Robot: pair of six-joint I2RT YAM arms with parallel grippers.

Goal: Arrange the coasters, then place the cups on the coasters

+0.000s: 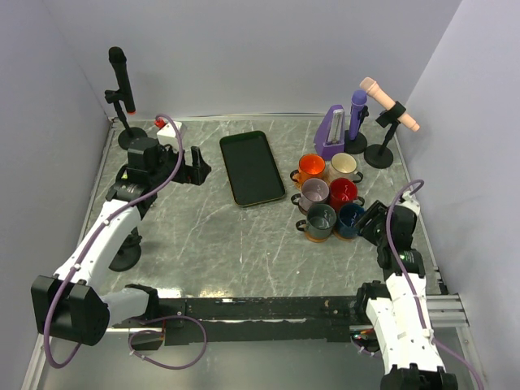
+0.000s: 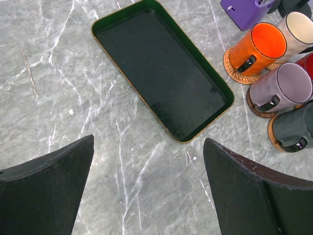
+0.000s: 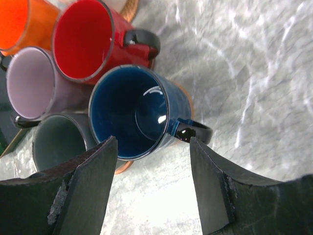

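Note:
A dark blue cup (image 3: 139,112) stands on a round cork coaster (image 3: 185,95), its handle turned toward my right gripper. That gripper is part open, its two fingers (image 3: 93,181) spread at the cup's near side, with nothing visibly held between them. Beside the blue cup are a red cup (image 1: 343,192), a grey-green cup (image 1: 320,221), a lilac cup (image 1: 314,192), an orange cup (image 1: 310,166) and a cream cup (image 1: 344,165); several show coasters beneath. Over the left of the table, my left gripper (image 1: 200,166) is open and empty.
A dark green tray (image 1: 253,168) lies mid-table, left of the cups. Behind the cups stand a purple grater-like object (image 1: 329,136) and microphones on stands (image 1: 379,154). The table's front centre is bare.

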